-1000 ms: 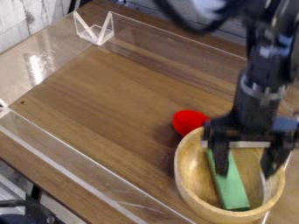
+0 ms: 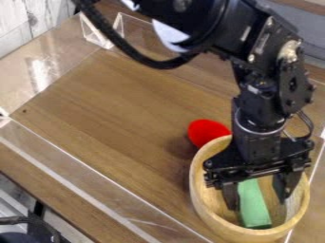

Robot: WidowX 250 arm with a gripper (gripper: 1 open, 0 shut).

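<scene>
My black gripper (image 2: 259, 186) reaches down into a wooden bowl (image 2: 214, 216) at the lower right, its fingers open on either side of a green block (image 2: 254, 209) lying in the bowl. The arm covers the upper part of the block, so whether the fingers touch it is hard to tell. A red round object (image 2: 203, 131) rests on the table just behind the bowl, to its upper left.
The wooden table (image 2: 108, 119) is bare across its middle and left. Clear plastic edging runs along its near and left sides, with a clear bracket (image 2: 102, 30) at the upper left.
The arm has come down into the bowl, and its fingers now sit over the green block, hiding more of it. The bowl and red object have stayed in place.
</scene>
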